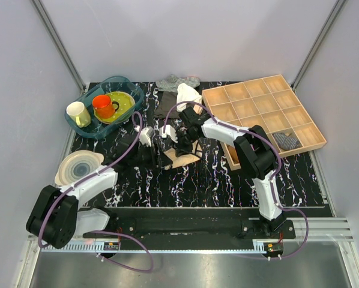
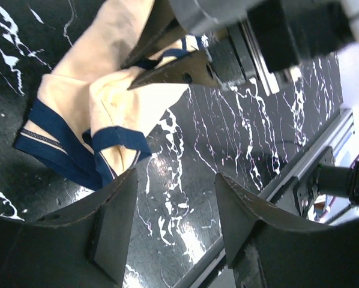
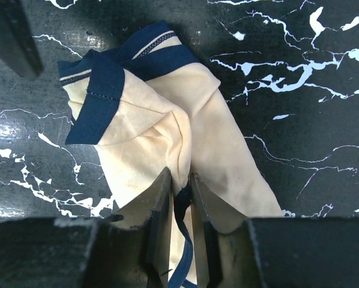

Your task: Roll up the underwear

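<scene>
The cream underwear [image 1: 185, 157] with navy trim lies on the dark marbled table, partly hidden under the arms in the top view. Its left end is folded over, with navy bands [image 3: 104, 105] showing in the right wrist view. Narrowed round a gathered ridge of the cloth, my right gripper has a fold between its fingertips. To the left of the garment, my left gripper stands open, with bare table between its fingers. In the left wrist view, the folded navy end [image 2: 116, 138] lies beyond those fingers, near the left one.
A wooden compartment box [image 1: 251, 108] stands at the right, with a striped roll [image 1: 286, 141] in one cell. Behind the garment are a white cloth [image 1: 189, 96] and a dark cloth [image 1: 166, 105]. A teal basket [image 1: 93, 129] and stacked lids [image 1: 77, 167] are at the left.
</scene>
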